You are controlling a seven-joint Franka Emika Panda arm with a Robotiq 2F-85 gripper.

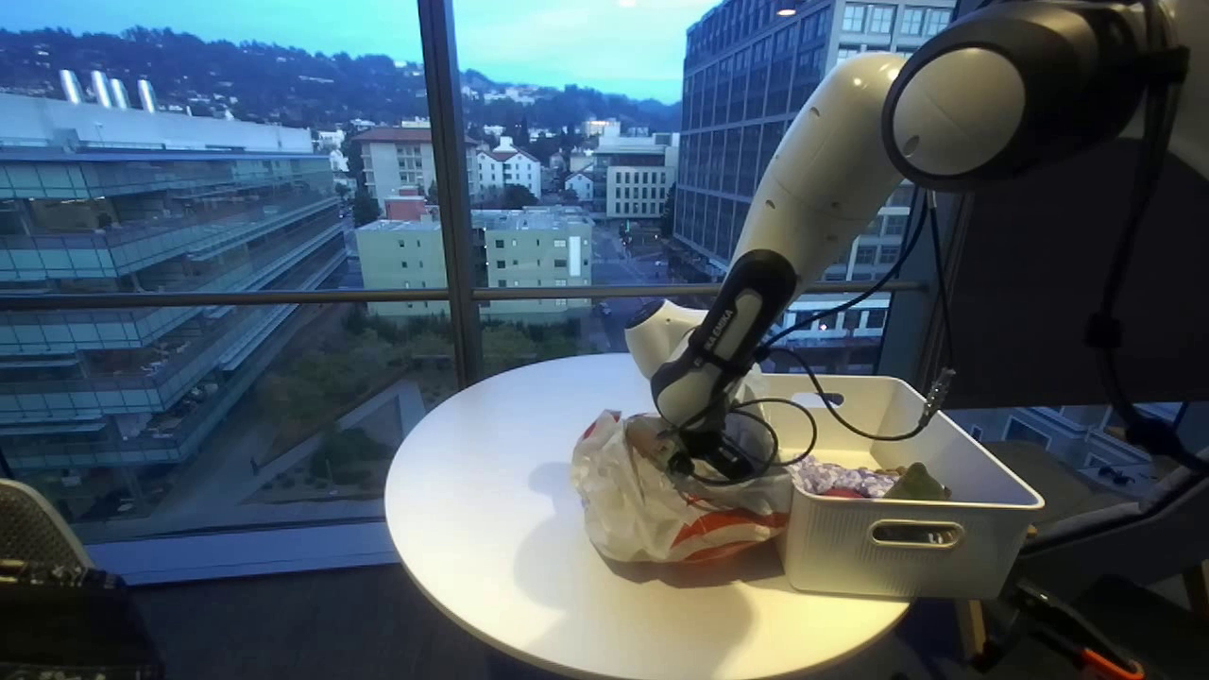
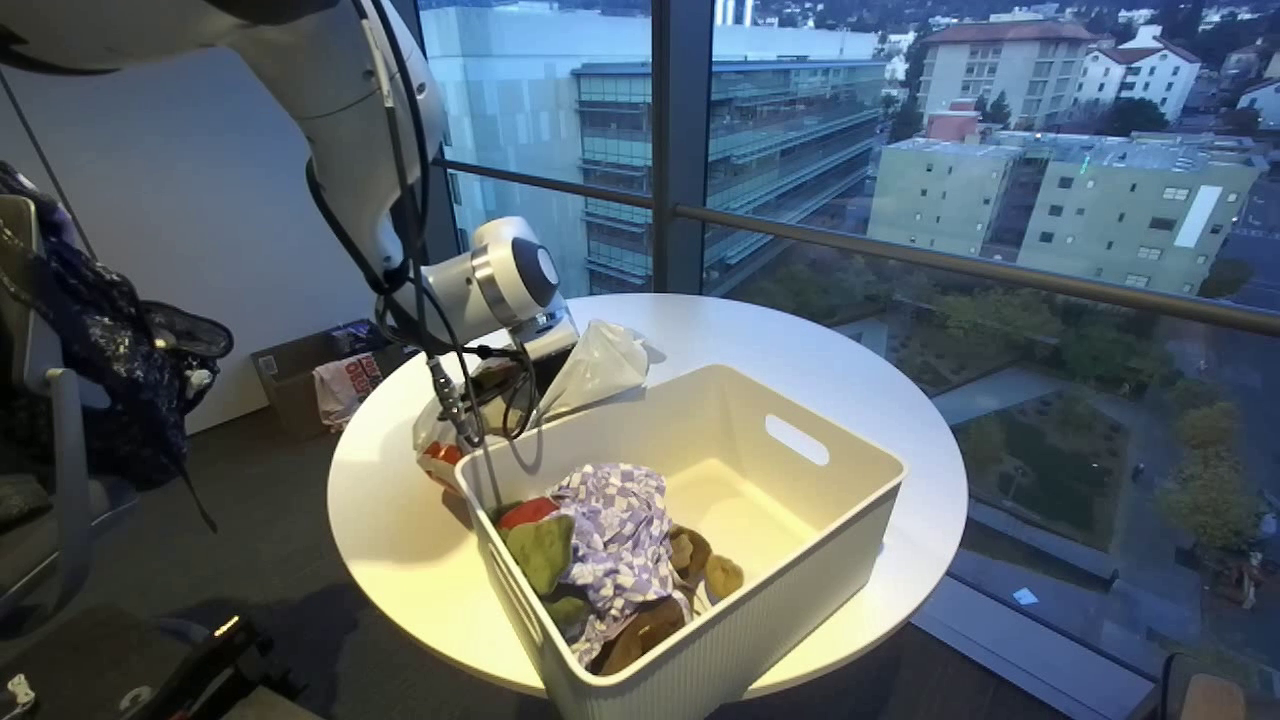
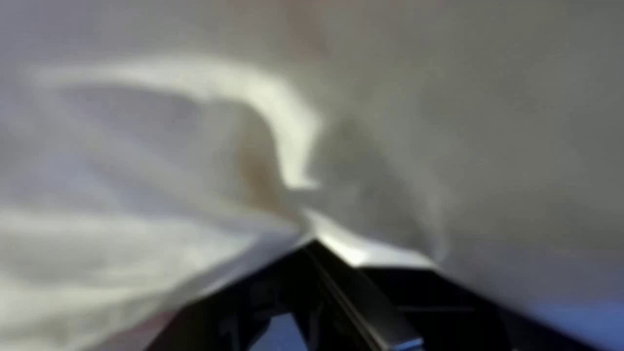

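Note:
A white plastic bag (image 1: 635, 499) with red markings rests on the round table, against the bin's side. The arm reaches down into its open top, so my gripper's fingertips are hidden in both exterior views. In the wrist view, blurred pale plastic (image 3: 146, 134) fills nearly everything. My dark gripper appears shut at the bottom there, with folds of plastic gathering at its tips. Whether it also grips something inside the bag cannot be made out. The white bin (image 2: 828, 528) contains a purple-and-white checkered cloth (image 2: 618, 528), a green item (image 2: 540, 552) and several brown items.
Bare tabletop (image 1: 487, 487) lies left of the bag, near the rounded edge. The bin's raised wall stands right beside the arm. A looping black cable (image 1: 810, 425) hangs from the arm over the bag and bin. Windows stand behind the table.

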